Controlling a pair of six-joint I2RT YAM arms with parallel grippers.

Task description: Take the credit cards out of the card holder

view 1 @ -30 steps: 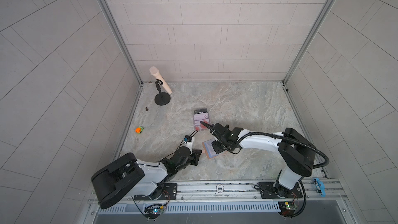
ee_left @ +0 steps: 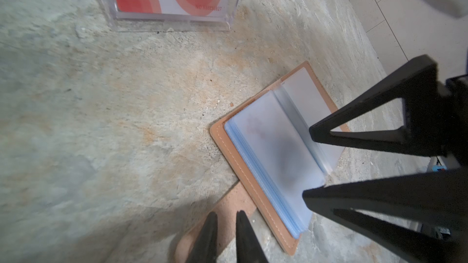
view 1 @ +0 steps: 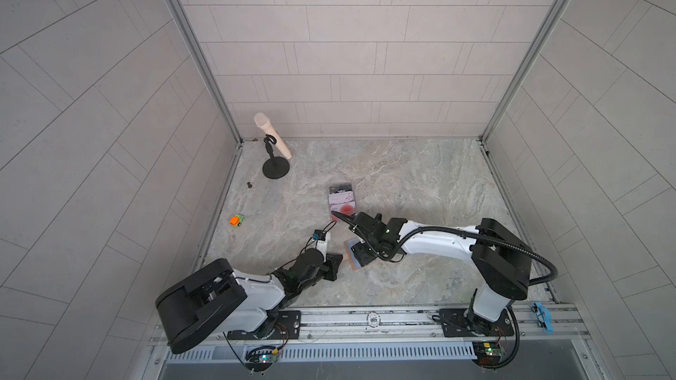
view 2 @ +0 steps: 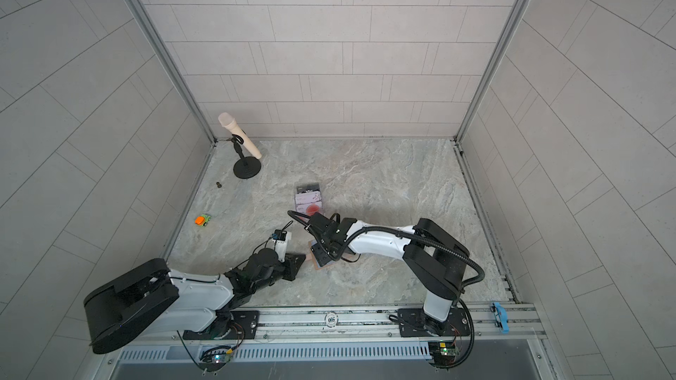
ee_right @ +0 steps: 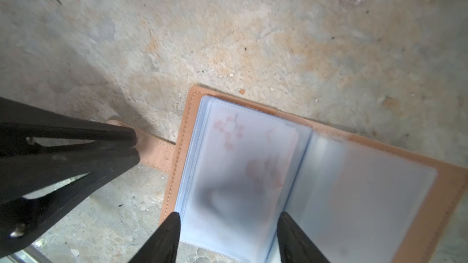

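The card holder (ee_left: pixel 277 151) lies spread open on the table, a tan folder with clear sleeves inside and a strap (ee_right: pixel 156 152) sticking out at its left edge. Above the stacked sleeves (ee_right: pixel 238 170), my right gripper is open, one finger towards each side of the stack; whether it touches them cannot be told. My left gripper has a narrow gap between its fingertips, which are at the strap; the strap shows through the gap. Faint reddish marks show in the top sleeve, but no separate card can be made out.
A clear box (view 1: pixel 342 201) with a red-patterned card stands just behind the holder. Farther off are a microphone on a stand (view 1: pixel 274 166) and a small orange-green toy (view 1: pixel 236 220). The back right of the table is free.
My right arm is a little further left than about a second ago and covers more of the holder. The left arm keeps its place.
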